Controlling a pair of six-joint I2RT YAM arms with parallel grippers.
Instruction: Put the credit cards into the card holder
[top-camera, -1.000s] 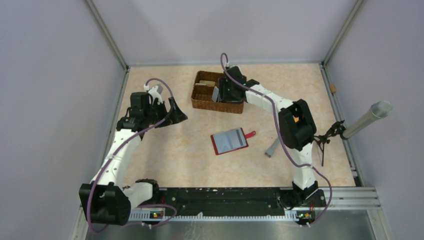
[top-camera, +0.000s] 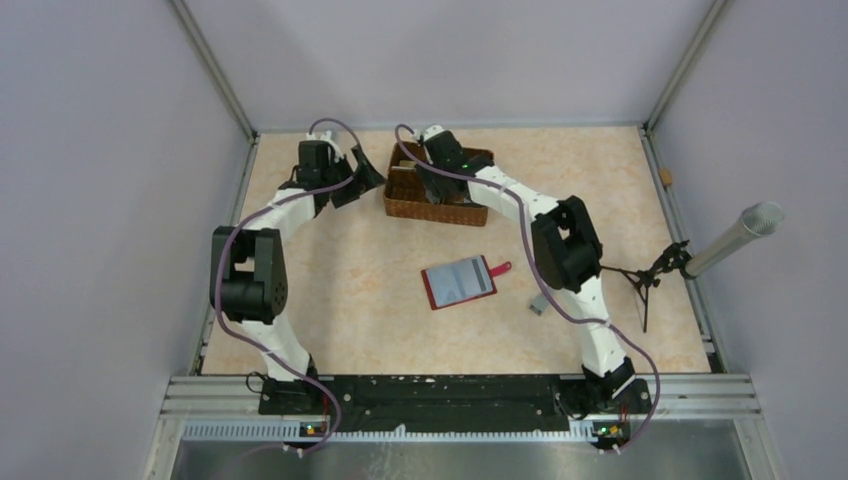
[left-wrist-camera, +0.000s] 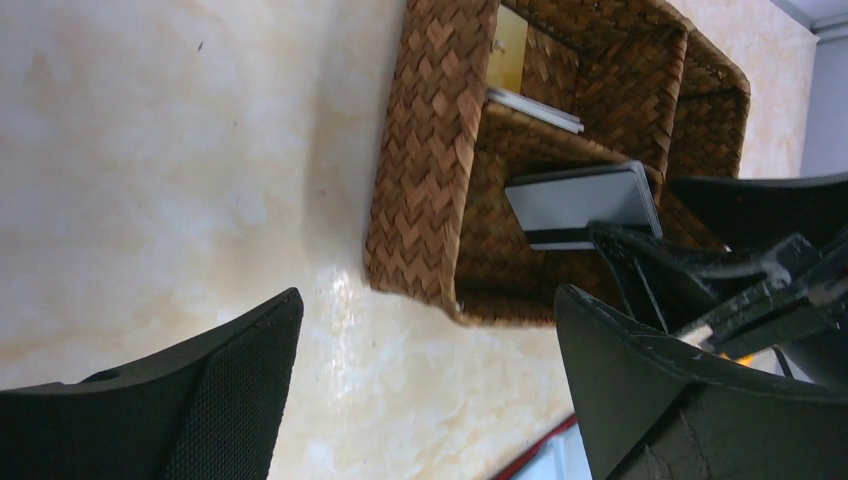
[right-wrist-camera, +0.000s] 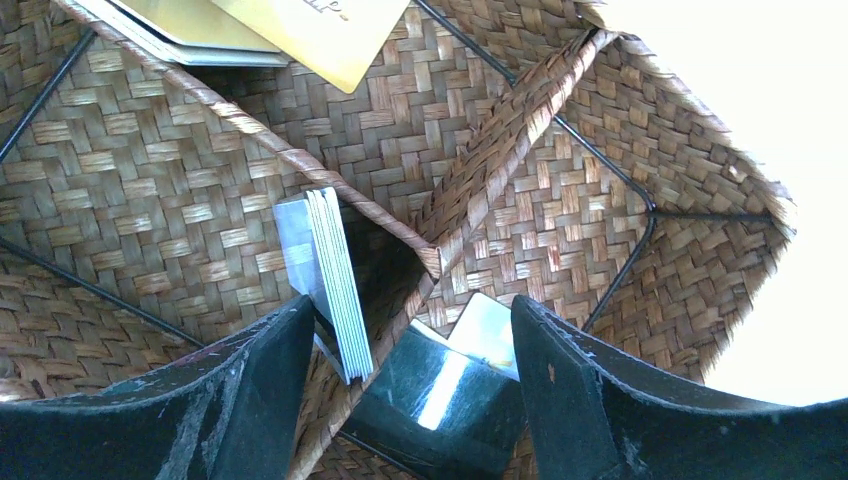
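In the right wrist view a thin stack of grey-white cards (right-wrist-camera: 335, 285) leans on edge against a divider of the woven basket (right-wrist-camera: 140, 165). My right gripper is open above it, its left fingertip close beside the stack; whether they touch, I cannot tell. The left wrist view also shows the stack's grey face (left-wrist-camera: 580, 203). Gold cards (right-wrist-camera: 315, 30) lie in another compartment. A dark glossy flat item (right-wrist-camera: 440, 400) rests across the divider; whether it is the card holder is unclear. Left of the basket, my left gripper stands open and empty.
A red-edged grey board (top-camera: 459, 282) lies on the table in front of the basket. Beneath the right arm sits a small grey object (top-camera: 539, 304). A small black tripod (top-camera: 645, 284) stands at the right. The table's front left is mostly clear.
My left gripper has moved up and slightly right, closer to the basket. The right gripper has shifted left within the basket, from its right side toward the middle, now covering the card stack from above.
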